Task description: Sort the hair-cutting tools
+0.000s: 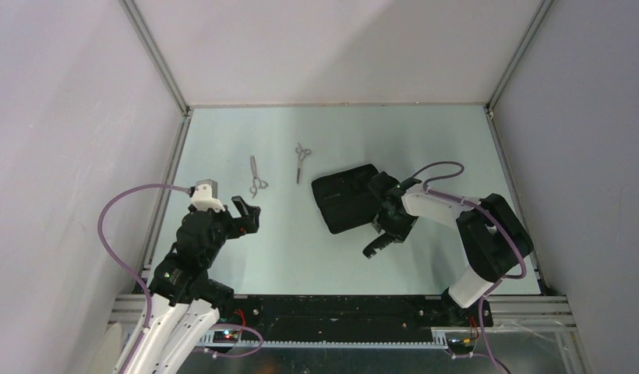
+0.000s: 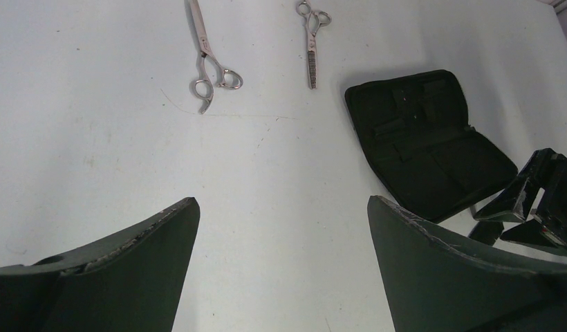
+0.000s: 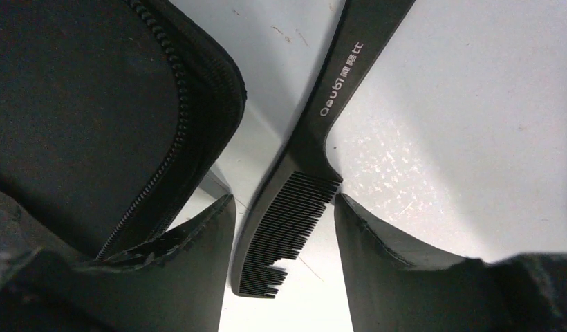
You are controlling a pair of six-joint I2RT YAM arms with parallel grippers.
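A black comb (image 3: 284, 218) lies on the table beside the case, its teeth facing right in the right wrist view. My right gripper is part open around its toothed end. The right finger is close against the teeth, while a gap remains on the left. The black case (image 1: 347, 199) lies unfolded mid-table. Plain scissors (image 2: 207, 59) and thinning scissors (image 2: 312, 43) rest left of the case. Over the table's left side, my left gripper stands open and empty.
White table surface (image 1: 301, 257) is free between the left arm and the case. The zipped case corner (image 3: 198, 104) sits close to my right gripper's left finger. Side walls bound the table left and right.
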